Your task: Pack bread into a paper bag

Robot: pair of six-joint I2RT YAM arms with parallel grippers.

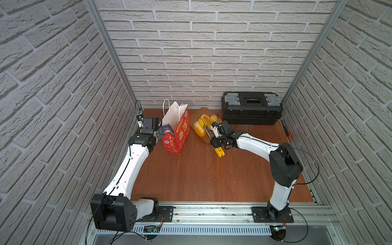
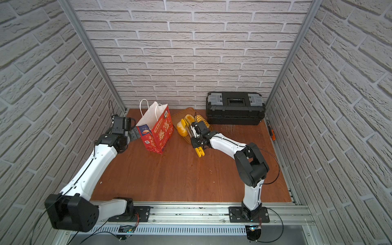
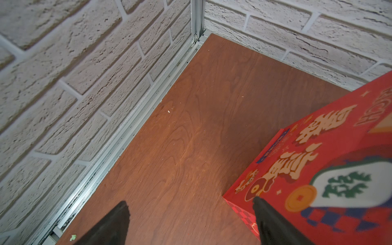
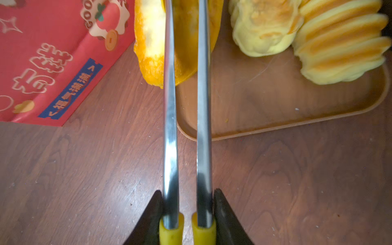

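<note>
A red paper bag (image 1: 182, 134) with white handles stands upright at the left, its top open. Beside its left side, my left gripper (image 1: 158, 133) is open, its fingers (image 3: 107, 228) wide apart with nothing between. My right gripper is shut on metal tongs (image 4: 204, 114) with yellow ends. The tongs reach over an orange-yellow bread (image 4: 151, 57) on the brown tray (image 4: 261, 130); whether their tips grip it is cut off from view. Two more breads, a pale lumpy one (image 4: 265, 28) and a ridged striped one (image 4: 343, 38), lie on the tray.
A black toolbox (image 1: 252, 110) stands at the back right, close to the tray. An orange-and-black tool (image 1: 287, 131) lies along the right edge. The front half of the wooden table (image 1: 187, 179) is clear.
</note>
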